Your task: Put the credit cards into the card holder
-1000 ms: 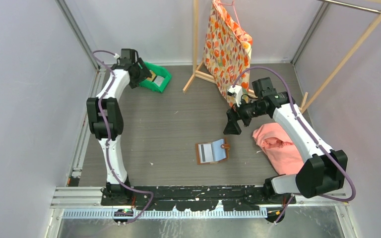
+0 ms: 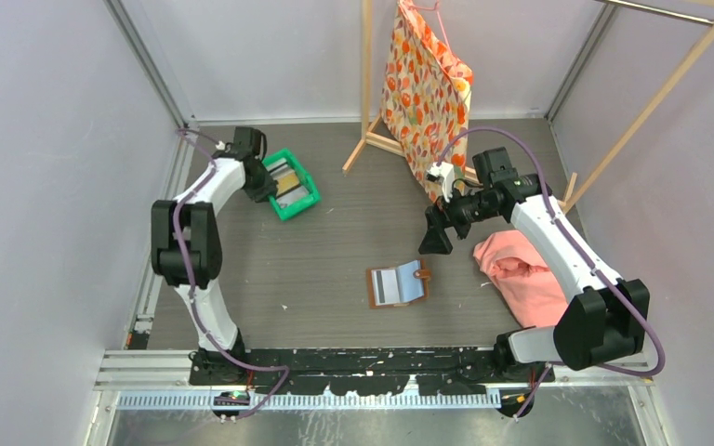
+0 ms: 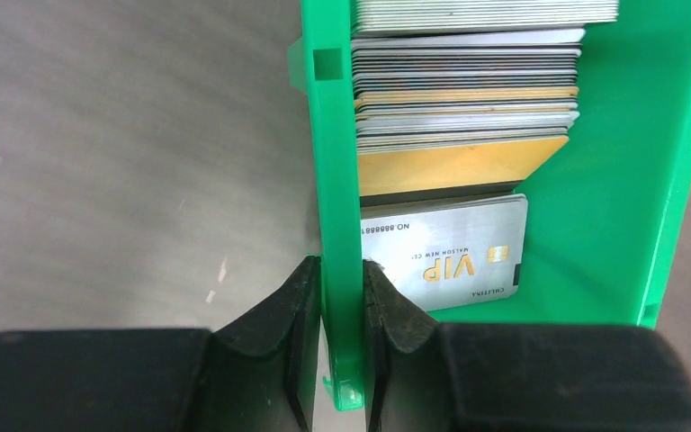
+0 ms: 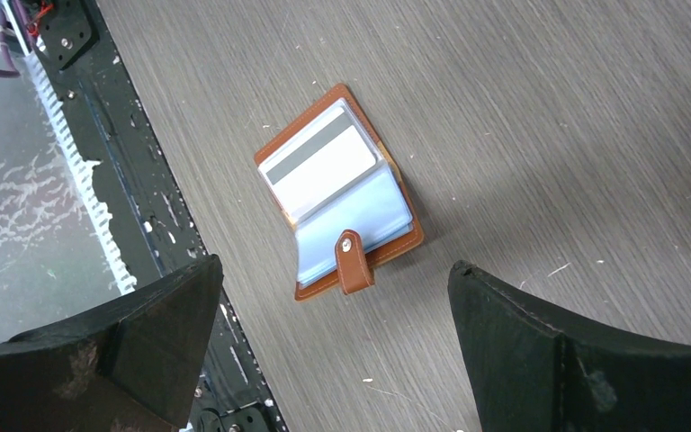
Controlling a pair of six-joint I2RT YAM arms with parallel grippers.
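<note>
A green bin (image 2: 310, 199) holds a row of cards (image 3: 468, 99); a silver VIP card (image 3: 468, 247) leans at its near end. My left gripper is shut on the bin's side wall, one finger outside and one inside it. On the table, at the middle front, the brown card holder (image 2: 371, 290) lies spread flat with clear sleeves; its snap strap (image 4: 353, 261) points toward my right gripper. That right gripper hangs above the table with its fingers wide apart and nothing between them.
A wooden rack with a hanging orange-patterned cloth (image 2: 418, 93) stands at the back. Pink fabric (image 2: 521, 279) lies at the right beneath the right arm. The table between bin and card holder is clear.
The left gripper has closed on the bin's wall. The bin has come forward from the back with it and turned. My right arm has shifted only slightly.
</note>
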